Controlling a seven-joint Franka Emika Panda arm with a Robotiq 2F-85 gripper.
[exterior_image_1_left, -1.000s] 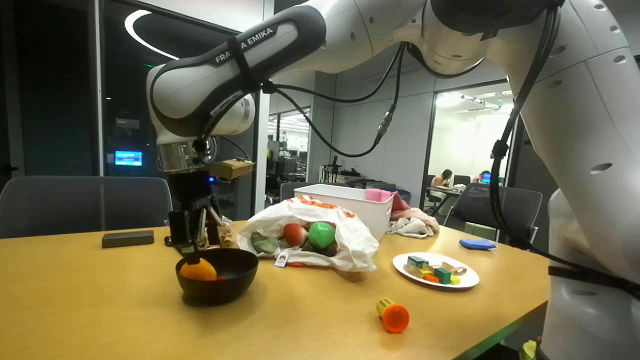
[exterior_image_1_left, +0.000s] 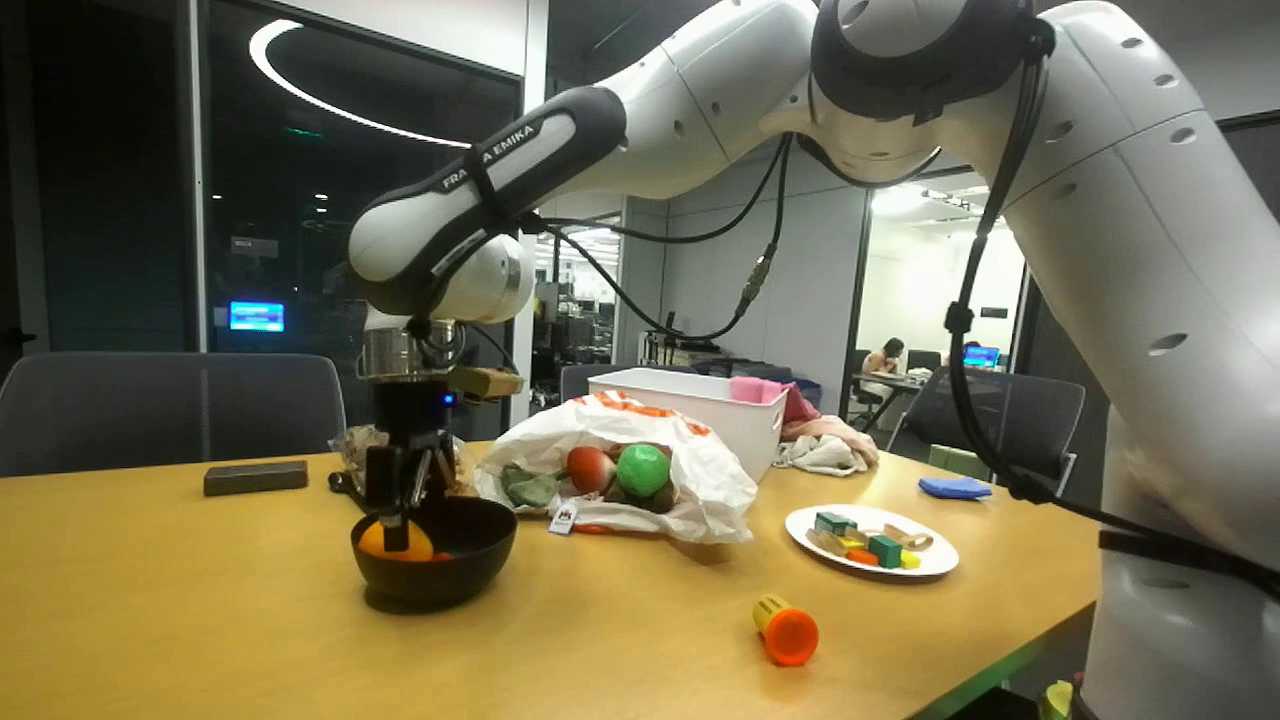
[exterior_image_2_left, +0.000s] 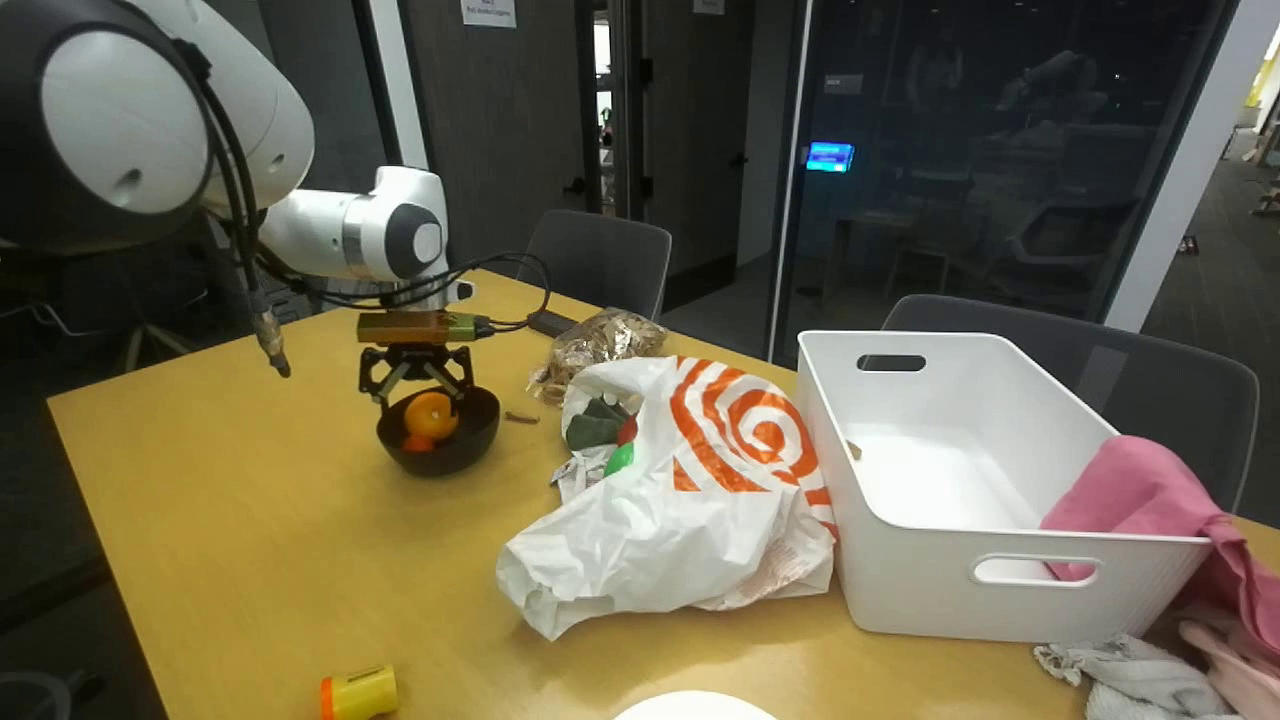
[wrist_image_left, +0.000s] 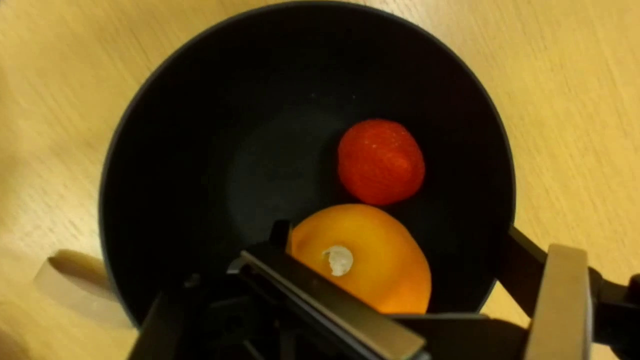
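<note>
A black bowl (wrist_image_left: 264, 150) stands on the table and holds an orange fruit (wrist_image_left: 366, 258) with a pale spot on top. Beside the orange, lower in the bowl, lies a small red fruit (wrist_image_left: 381, 162). My gripper (exterior_image_2_left: 422, 398) points down over the bowl, open, its fingers spread to either side of the orange. From exterior view 1, one dark finger (exterior_image_1_left: 395, 530) covers part of the orange. In the wrist view the other finger (wrist_image_left: 523, 270) crosses the bowl's right rim; whether it touches the rim I cannot tell.
A white plastic bag (exterior_image_2_left: 672, 504) with toy produce lies near the bowl, before a white bin (exterior_image_2_left: 936, 576). A plate (exterior_image_1_left: 806, 528) of small pieces and a yellow-orange cup (exterior_image_1_left: 789, 634) are farther off. The table's front left is clear.
My gripper has come lower and slightly to the right in exterior view 1, with a finger now in front of the orange. The bowl and fruit have not visibly moved.
</note>
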